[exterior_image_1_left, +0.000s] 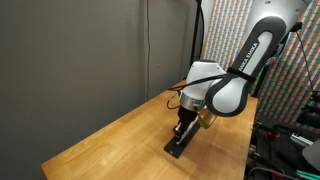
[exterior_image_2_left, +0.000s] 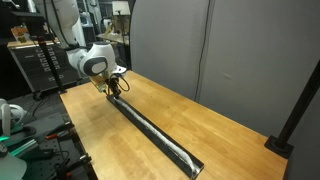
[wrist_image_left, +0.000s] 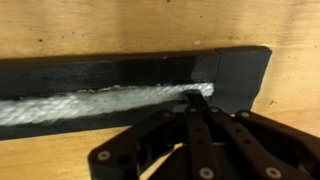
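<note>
A long black strip (exterior_image_2_left: 150, 132) lies flat on the wooden table, with a rough white band (wrist_image_left: 90, 103) running along its middle. In the wrist view, the white band stops short of the strip's plain dark end (wrist_image_left: 241, 78). My gripper is shut near where the white band meets that end, and nothing clear shows between its fingers. Exterior view 2 has the gripper (exterior_image_2_left: 113, 94) low over the strip's far end. From exterior view 1, the gripper (exterior_image_1_left: 179, 129) points down just above the strip (exterior_image_1_left: 182, 143). Whether its tips touch the strip, I cannot tell.
Bare wooden tabletop (exterior_image_1_left: 110, 150) spreads to the left of the strip in exterior view 1. A grey partition (exterior_image_1_left: 75, 75) stands behind the table. Black cables (exterior_image_2_left: 124, 80) loop beside the arm's wrist.
</note>
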